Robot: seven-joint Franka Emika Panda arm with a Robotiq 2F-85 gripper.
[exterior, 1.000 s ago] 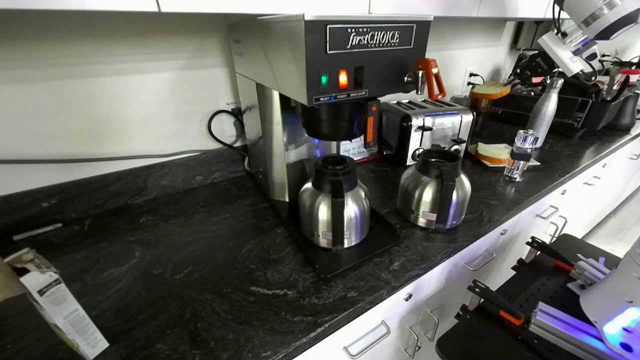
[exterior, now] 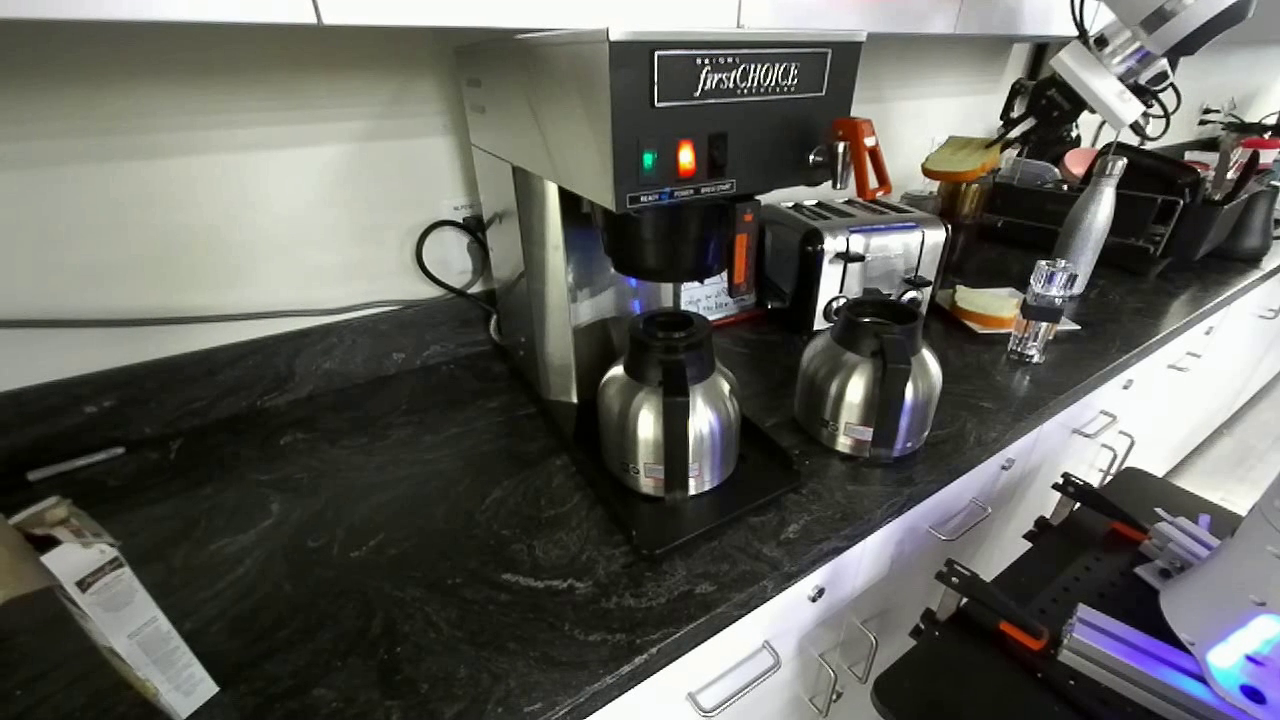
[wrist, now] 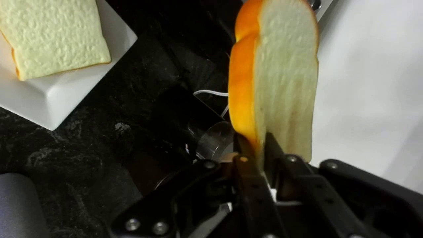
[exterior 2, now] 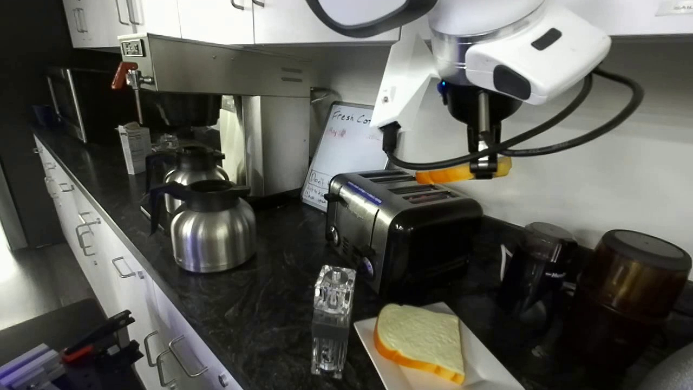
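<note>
One slice of bread point(wrist: 286, 75), pale with an orange crust, is pinched at its lower end by my gripper, which is shut on it. In exterior view 2 the held bread point(exterior 2: 448, 174) shows edge-on, above and behind the steel toaster point(exterior 2: 416, 221). Exterior view 1 has the same held bread point(exterior: 962, 157) to the right of the toaster point(exterior: 870, 264) and higher than its top. A second slice point(exterior 2: 419, 338) lies flat on a white square plate point(exterior 2: 500, 378), in front of the toaster.
Two steel coffee pots point(exterior: 870, 384) stand by the coffee maker point(exterior: 540, 120). Close to the plate is a clear grinder point(exterior 2: 333, 325). A dark jar point(exterior 2: 640, 273) and a steel bottle point(exterior: 1094, 222) stand near. Wall and cupboards close in behind and above.
My arm and gripper have moved left and somewhat upward in exterior view 1, carrying the bread with them. The toaster, plate and second slice have stayed put.
</note>
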